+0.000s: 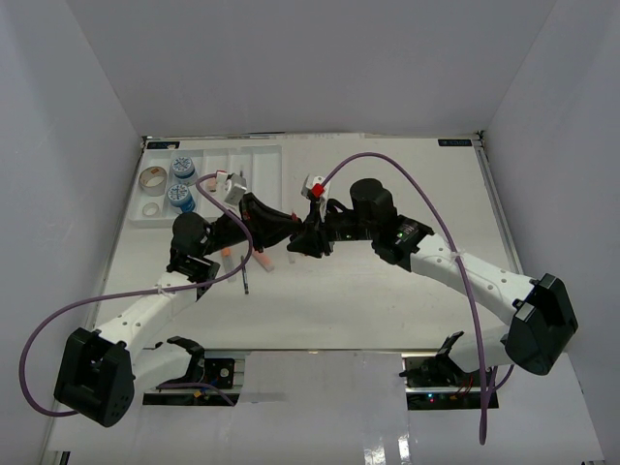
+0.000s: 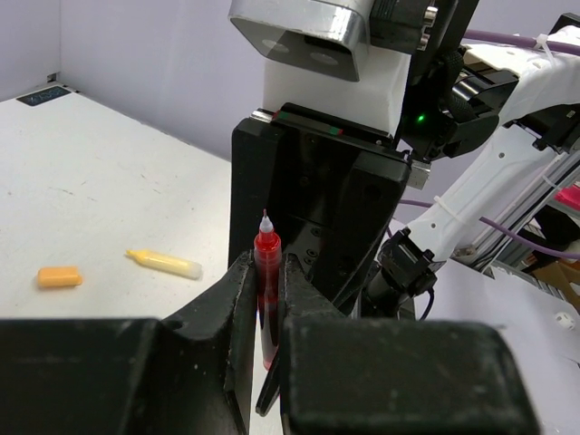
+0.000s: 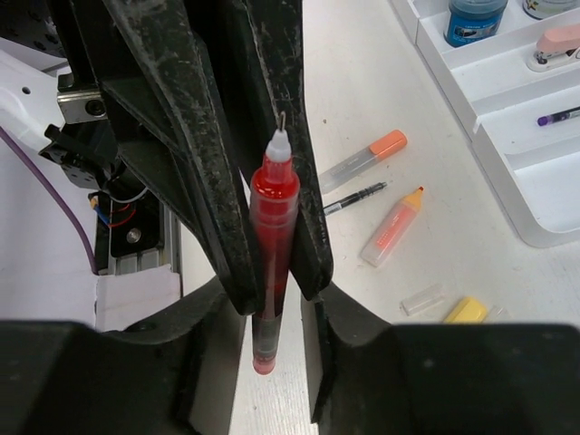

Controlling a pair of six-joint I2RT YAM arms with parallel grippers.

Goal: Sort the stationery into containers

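Note:
An uncapped red pen (image 3: 275, 213) stands with its white tip up, my left gripper shut on it. My right gripper has its fingers on both sides of the pen's lower part, apart, with a gap showing beside the barrel. In the top view the two grippers meet above the table's middle. On the table lie an orange marker (image 3: 364, 161), a dark slim pen (image 3: 356, 197), a coral marker (image 3: 392, 227), and a yellow marker (image 2: 163, 263) with an orange cap (image 2: 60, 276) near it.
At the back left is the white compartment tray (image 1: 283, 179), holding blue-lidded jars (image 1: 181, 197), a tape roll (image 1: 152, 180), a pink stapler (image 3: 558, 42) and a purple pen (image 3: 557, 116). A clear cap (image 3: 423, 299) and yellow cap (image 3: 467, 310) lie loose. The table's right side is clear.

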